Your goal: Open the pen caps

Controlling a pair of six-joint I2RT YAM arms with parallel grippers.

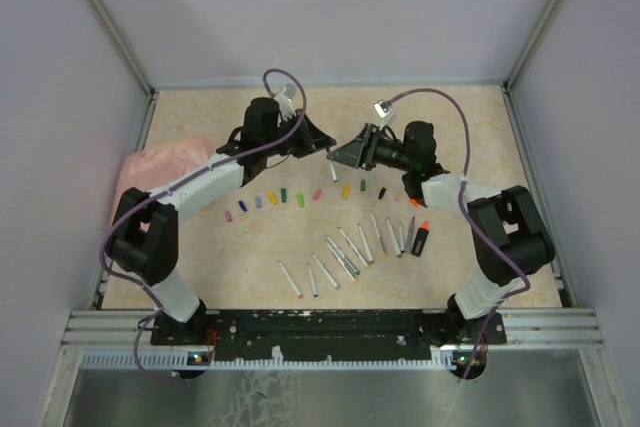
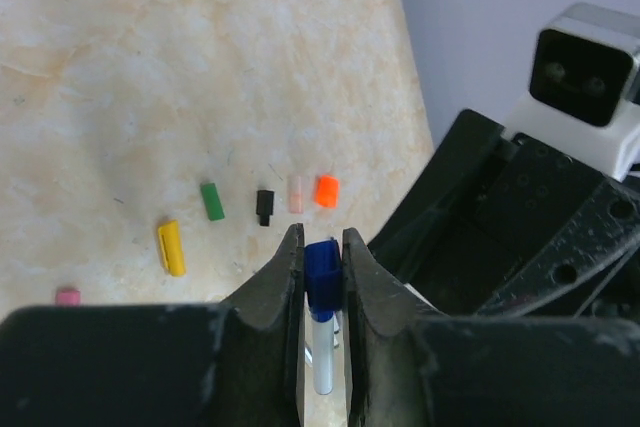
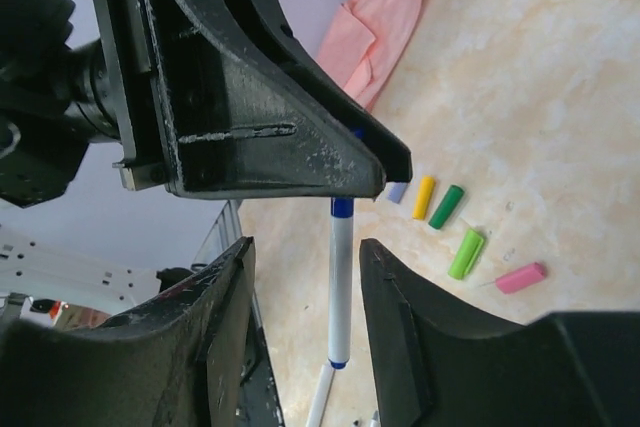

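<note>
My left gripper (image 1: 322,143) is shut on a pen (image 3: 341,282) with a blue cap (image 2: 322,269), which hangs upright between its fingers in both wrist views. My right gripper (image 1: 342,155) faces it from the right, open, its fingers either side of the pen's white body a little below the blue cap; whether they touch it is not clear. Removed caps in several colours, such as yellow (image 2: 171,247), green (image 3: 466,251) and pink (image 3: 518,278), lie in a row on the table.
Several pens (image 1: 290,279) lie across the front of the table. A pink cloth (image 1: 160,157) lies at the back left, and a black object (image 1: 420,239) lies at the right. The back middle of the table is clear.
</note>
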